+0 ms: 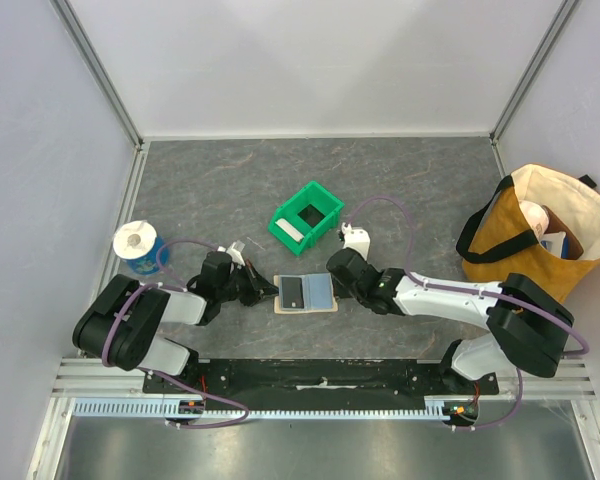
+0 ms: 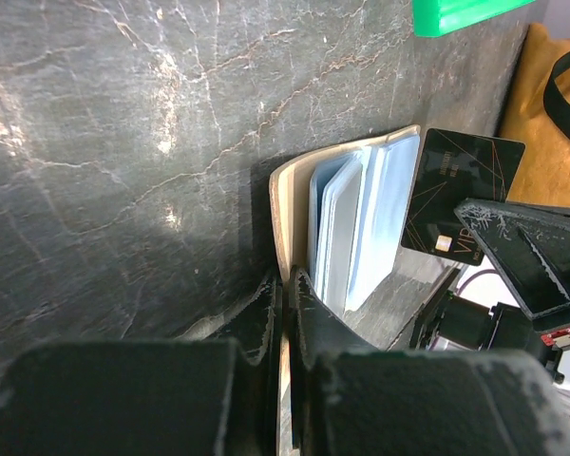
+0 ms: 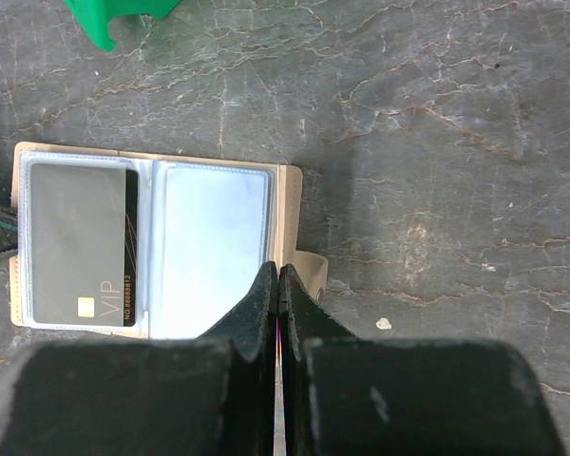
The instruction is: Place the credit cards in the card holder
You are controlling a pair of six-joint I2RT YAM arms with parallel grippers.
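The open card holder [image 1: 307,306] lies flat on the table, with beige covers and clear bluish sleeves. A dark VIP card [image 3: 76,247] is in its left sleeve; the right sleeve [image 3: 214,237] looks empty. My left gripper is shut on the holder's left cover edge. My right gripper is shut at the holder's right edge. In the left wrist view a black VIP card [image 2: 446,180] stands upright at the right gripper's fingers [image 2: 522,247], held between them. It is edge-on and hardly visible in the right wrist view.
Behind the holder sits a green box [image 1: 306,190] with a dark and a white item inside. A blue-and-white roll [image 1: 138,247] stands at left, a tan bag [image 1: 525,250] at right. Bare table surrounds the holder.
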